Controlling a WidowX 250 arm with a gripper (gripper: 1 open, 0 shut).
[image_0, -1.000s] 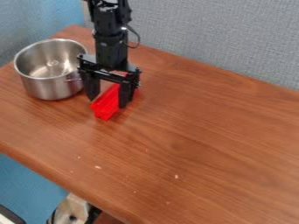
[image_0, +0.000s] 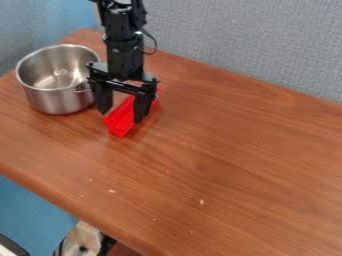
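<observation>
My black gripper (image_0: 123, 102) hangs at the upper left of the camera view with its fingers spread open, low over a red object (image_0: 120, 124), which lies on the wooden table just right of a steel pot (image_0: 46, 92). The gripper's fingers straddle or cover part of the red object; whether they touch it I cannot tell. The pot stands upright, close beside the gripper's left side.
The wooden table (image_0: 241, 170) is clear across the middle and right. A grey padded wall (image_0: 241, 40) runs along the back, and a blue area lies beyond the table's left edge.
</observation>
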